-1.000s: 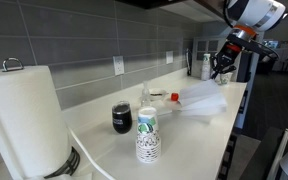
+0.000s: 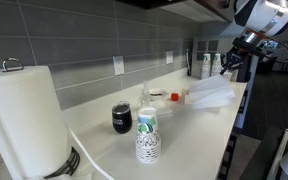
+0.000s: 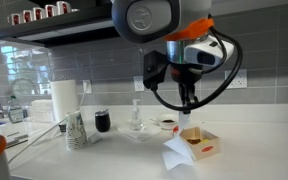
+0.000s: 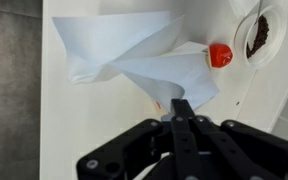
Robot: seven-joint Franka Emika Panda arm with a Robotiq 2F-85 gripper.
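Observation:
A thin white paper sheet (image 4: 119,45), creased and folded over itself, spreads out ahead of my gripper in the wrist view. One end of it narrows to the fingertips, and my gripper is shut on it there. In exterior view 1 the sheet (image 2: 210,92) hangs in a slanting spread below the arm, over the far part of the counter. Exterior view 2 shows the white sheet (image 3: 178,153) in front of an open cardboard box (image 3: 204,147), overlapping its left side. Whether the sheet touches the box cannot be told.
A paper towel roll (image 2: 26,120) stands at the near left. A dark tumbler (image 2: 122,118) and a stack of paper cups (image 2: 148,137) are nearby. A red item (image 4: 220,54) and a bowl of dark bits (image 4: 265,38) lie beyond the sheet. The front counter has free room.
The sheet has moved a little to the right and farther away in exterior view 1, together with the gripper. Things on the counter have stayed put.

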